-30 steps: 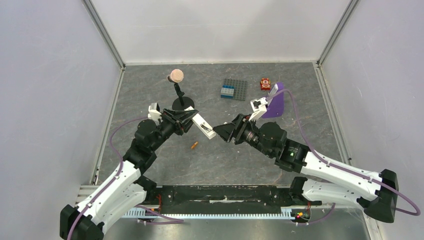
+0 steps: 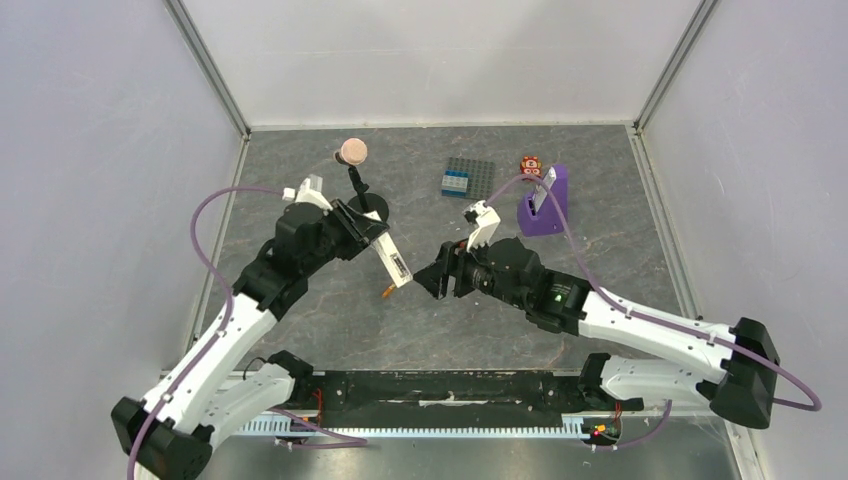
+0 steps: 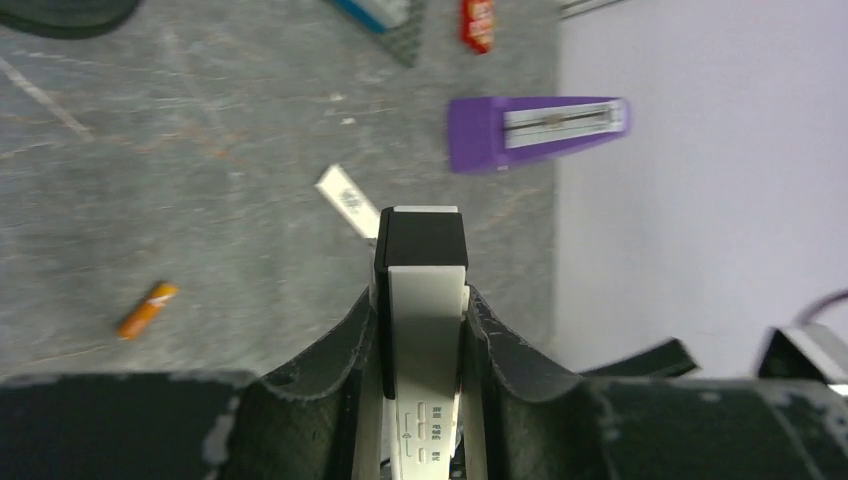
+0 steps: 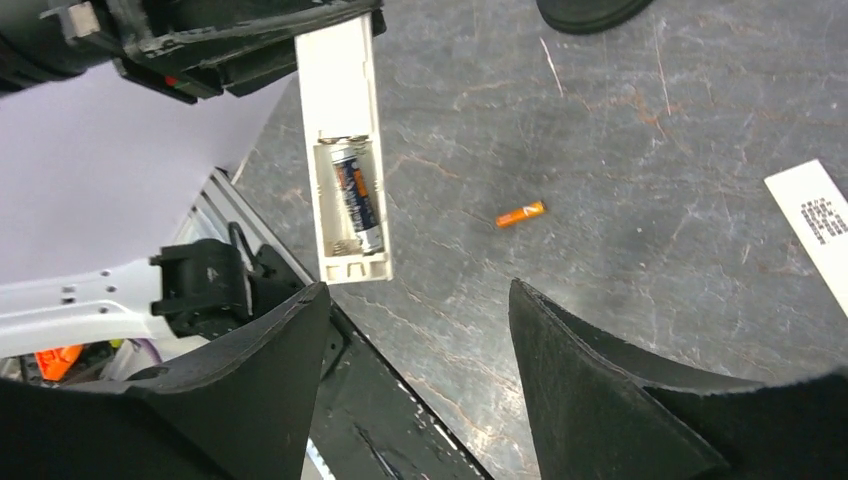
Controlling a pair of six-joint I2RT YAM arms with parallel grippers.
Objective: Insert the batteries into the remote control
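The white remote [image 2: 393, 258] is held by my left gripper [image 2: 372, 227], shut on its end; in the right wrist view its battery compartment [image 4: 349, 205] faces me with one dark battery [image 4: 358, 199] lying inside and a spring showing at the lower end. My right gripper is open beside the remote, nothing seen between its fingers. An orange battery [image 4: 520, 213] lies loose on the table below. A white piece with printing, likely the cover, lies flat on the table, also in the left wrist view [image 3: 347, 197].
A black stand [image 2: 367, 210] is at the back left. A brick baseplate [image 2: 475, 175], a red figure [image 2: 530, 166] and a purple holder [image 2: 540, 215] stand at the back right. The front middle table [image 2: 450, 340] is clear.
Both arms have shifted left: my left gripper has tilted and carried the remote slightly left, and my right gripper has moved left and a little down in the top view, away from the remote's end.
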